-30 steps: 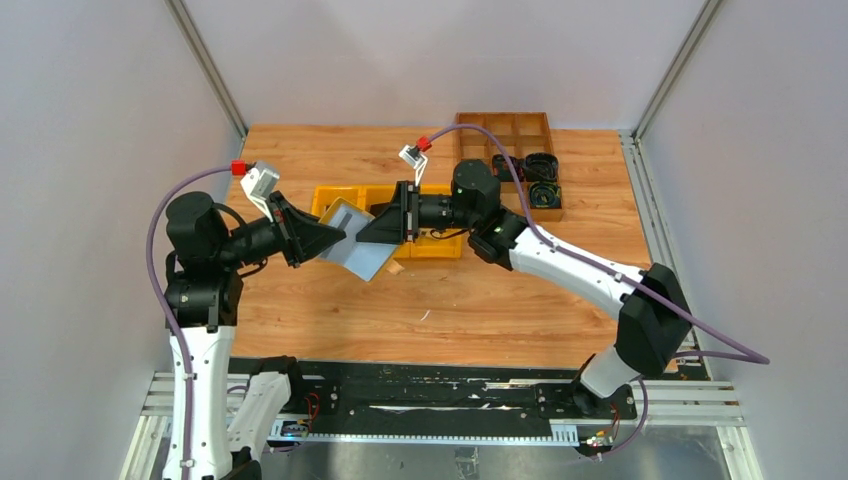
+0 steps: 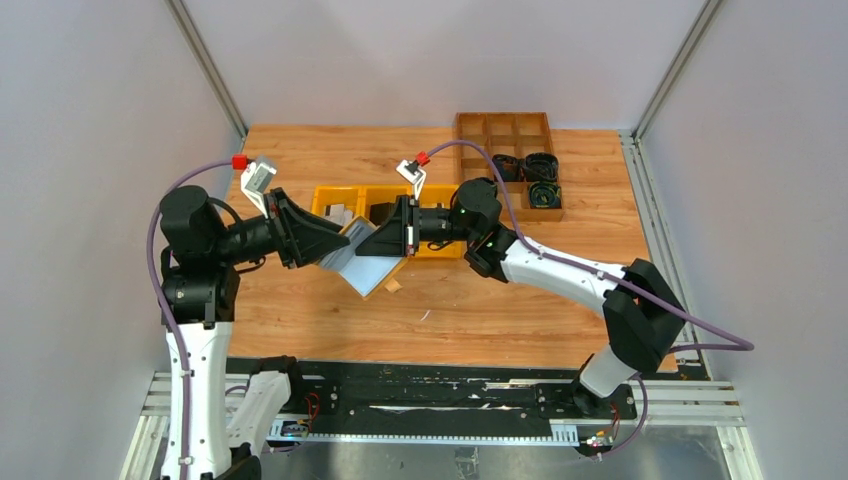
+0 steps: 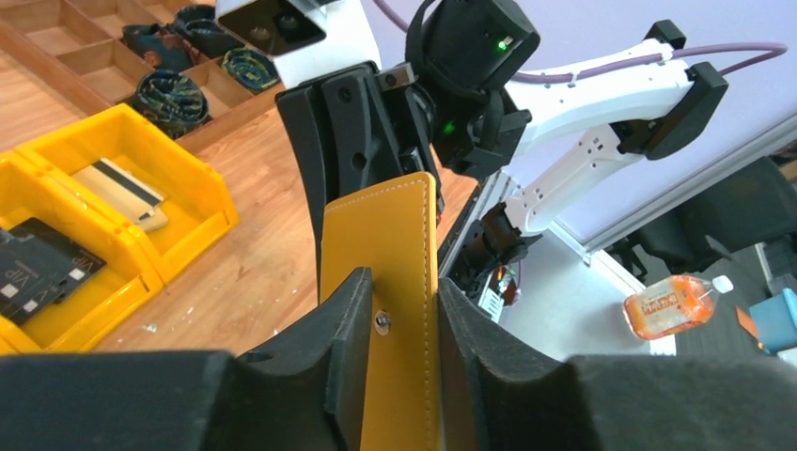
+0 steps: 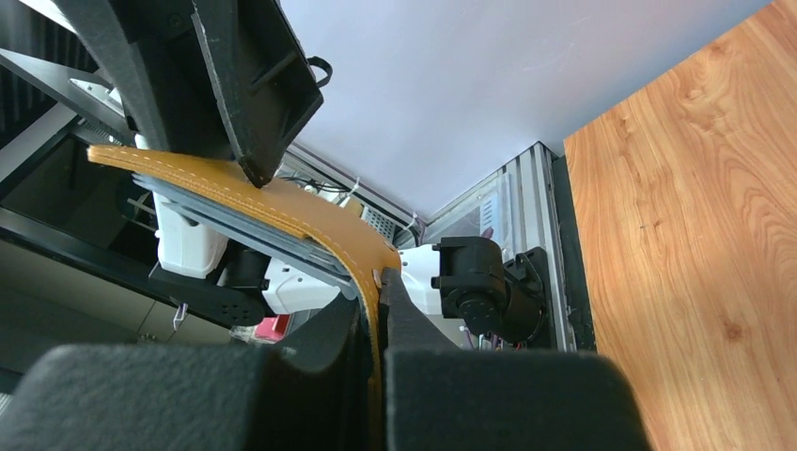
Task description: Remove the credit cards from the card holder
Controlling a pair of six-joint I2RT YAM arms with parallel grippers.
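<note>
An orange-tan leather card holder [image 3: 385, 254] with pale stitching is held up above the table between both arms. Its pale grey inner face [image 2: 368, 270] shows from above, and grey layers [image 4: 249, 228] line its inside in the right wrist view. My right gripper is shut on the holder at its bent part. The fingers of my left gripper stand on either side of the holder's other end. One left fingertip [image 4: 254, 160] rests against the leather; whether the other presses too is hard to see. Card edges cannot be told apart clearly.
Yellow bins [image 3: 202, 211] behind the holder contain a black card-like piece [image 3: 42, 268] and beige pieces [image 3: 122, 193]. A wooden compartment tray [image 2: 500, 128] with dark coiled items stands at the back right. The table's front half [image 2: 480, 320] is mostly clear.
The right gripper is now a little lower. The holder swung with it, its lower corner now further toward the front right. The left arm has hardly moved.
</note>
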